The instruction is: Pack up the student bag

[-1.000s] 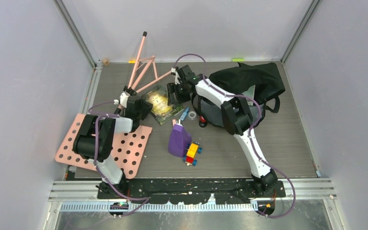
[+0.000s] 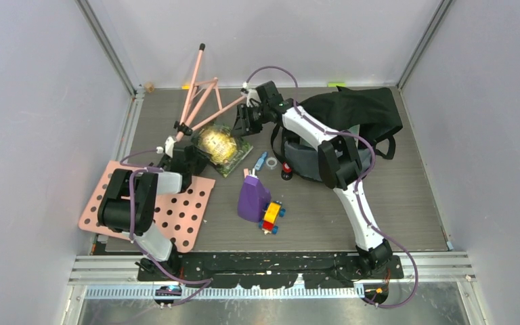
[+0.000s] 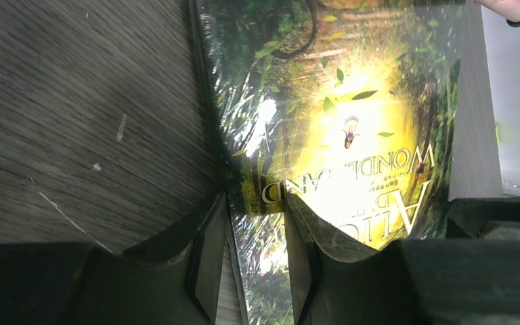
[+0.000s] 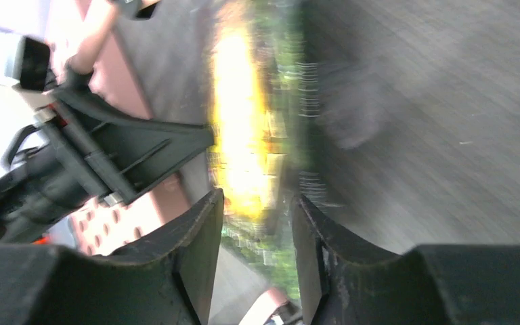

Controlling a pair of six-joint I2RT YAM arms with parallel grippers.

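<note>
A book with a yellow and green cover [image 2: 218, 144] lies in the top view left of the bag, on the table or just above it; which, I cannot tell. My left gripper is shut on one edge of it, one finger beside the edge and the other over the glossy cover. Across the book, my right gripper stands part open near the opposite side; the book shows blurred beyond its fingers, apparently not held. The dark grey and black bag [image 2: 302, 160] stands at the right, partly hidden under my right arm.
A pink folding frame [image 2: 196, 81] lies behind the book, close to it. The pink perforated panel [image 2: 200, 203] is under my left arm. In front are a purple wedge-shaped item [image 2: 252, 200], a toy block car [image 2: 271, 215], a blue tube [image 2: 261, 161] and a tape ring [image 2: 271, 162].
My left gripper and the book have shifted slightly left. My right gripper has drawn back from over the book toward its right side.
</note>
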